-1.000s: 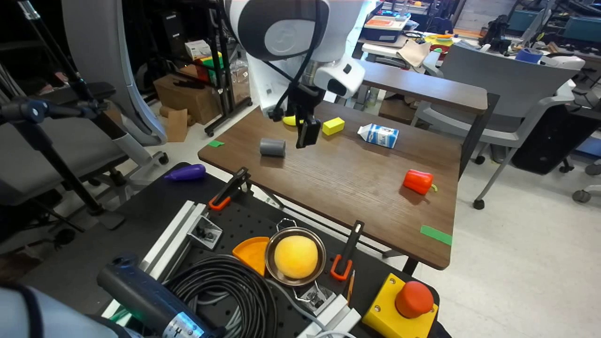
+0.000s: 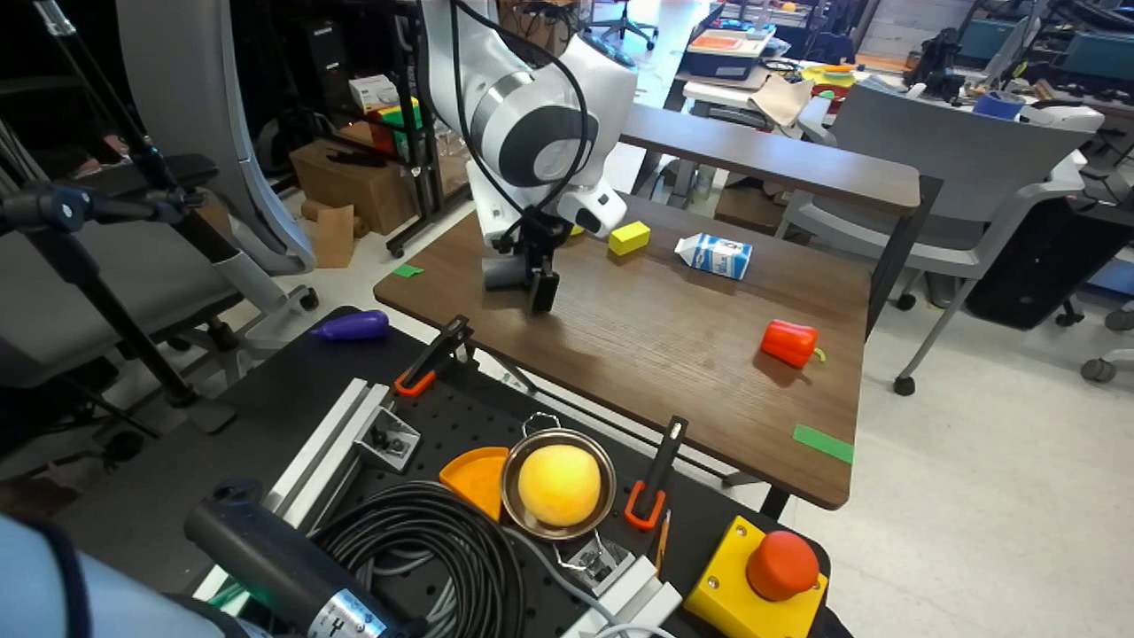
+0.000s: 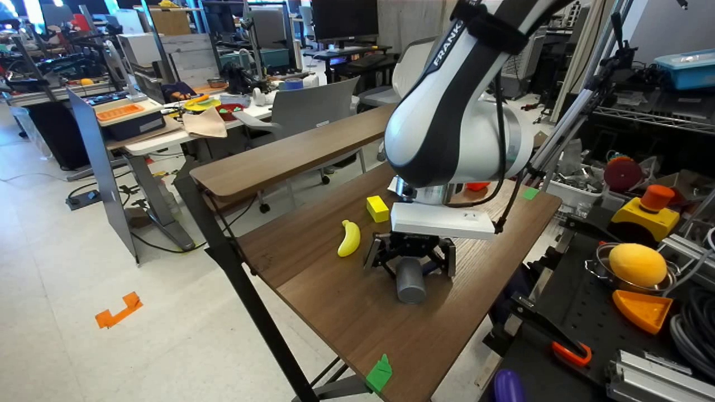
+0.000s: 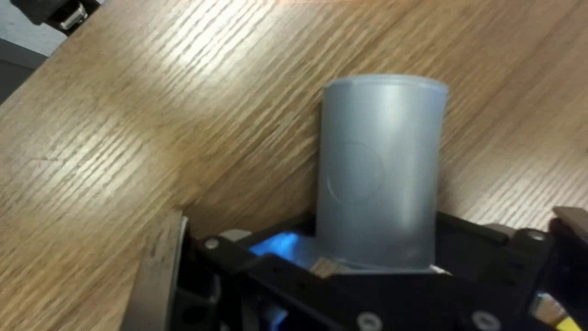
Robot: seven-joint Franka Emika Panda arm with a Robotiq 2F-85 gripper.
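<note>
A grey cylinder (image 3: 410,285), which looks like a cup on its side, lies on the brown wooden table (image 3: 335,308). My gripper (image 3: 410,267) is low over it and open, one finger on either side. In the wrist view the grey cylinder (image 4: 383,165) extends from between the widely spread fingers, with clear gaps on both sides. Its near end is hidden by the gripper's linkage. In exterior view 1 the gripper covers part of the grey cylinder (image 2: 502,273).
A yellow banana (image 3: 349,238) and a yellow block (image 3: 377,209) lie close by. Farther along are a blue-and-white carton (image 2: 714,256) and a red pepper (image 2: 791,344). A raised shelf (image 2: 765,154) runs along one table side. The table's middle is free.
The arm has come down and toward the table's left end in exterior view 1, from beside the grey cylinder to over it. The cylinder appears to lie in about the same place.
</note>
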